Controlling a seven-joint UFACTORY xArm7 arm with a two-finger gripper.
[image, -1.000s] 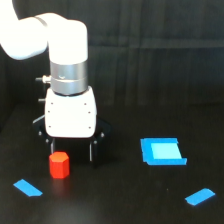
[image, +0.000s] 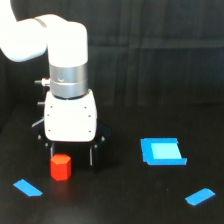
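Observation:
A red block (image: 61, 167) with an angular, many-sided outline sits on the black table at the left. Just above and behind it in the camera view is my gripper (image: 71, 157), pointing down from the white arm (image: 70, 117). Its dark fingers stand wide apart, so it is open. The block shows close by the left finger and lower in the picture than the fingertips. Black on black, the fingertips are hard to make out, and I cannot tell whether one touches the block.
A pale square with a blue tape border (image: 147, 157) lies right of the gripper. Blue tape strips mark the table at front left (image: 27, 188) and front right (image: 200, 197). Bare black table lies between them.
The red block sits slightly farther right and lower in the picture than before. My gripper has shifted slightly, still with its fingers apart.

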